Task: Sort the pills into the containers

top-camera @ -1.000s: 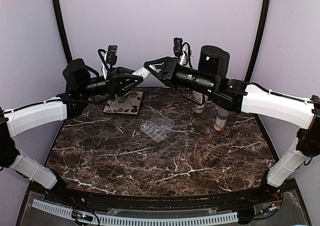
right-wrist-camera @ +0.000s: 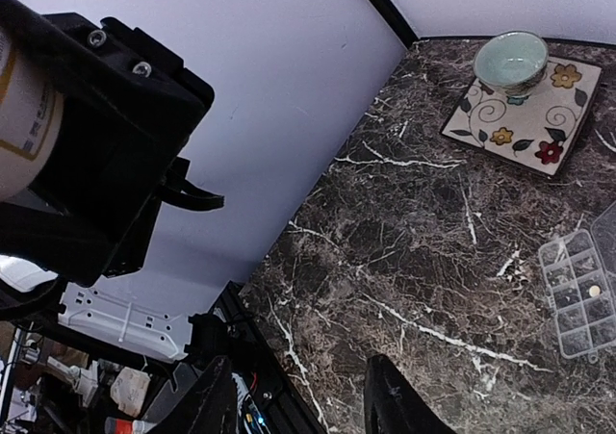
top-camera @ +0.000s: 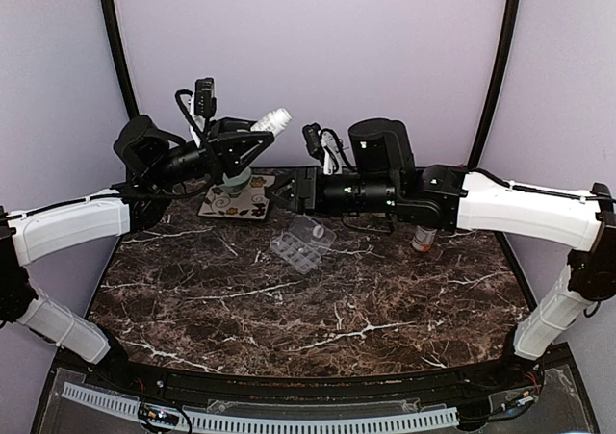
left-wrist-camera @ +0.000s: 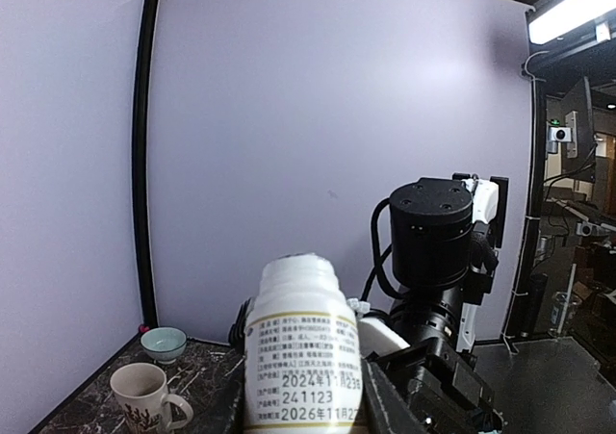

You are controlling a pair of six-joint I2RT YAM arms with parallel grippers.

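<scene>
A white pill bottle (top-camera: 270, 123) (left-wrist-camera: 300, 347) is held upright but tilted by my left gripper (top-camera: 252, 133), shut on it high above the table; its neck shows no cap. My right gripper (top-camera: 295, 190) is lower and to the right, open, its fingers pointing down. A clear compartment pill organizer (top-camera: 295, 250) (right-wrist-camera: 576, 294) lies on the marble table with small pale pieces in it. Another bottle with an orange label (top-camera: 423, 238) stands to its right, partly behind my right arm.
A floral mat (top-camera: 252, 200) (right-wrist-camera: 510, 133) at the back carries a pale bowl (right-wrist-camera: 510, 60). A mug (left-wrist-camera: 141, 394) shows in the left wrist view. The front of the table (top-camera: 308, 328) is clear.
My right gripper has moved down and away from the bottle top. My left gripper has lifted slightly with the bottle. A small white item now shows beneath the right gripper near the organizer.
</scene>
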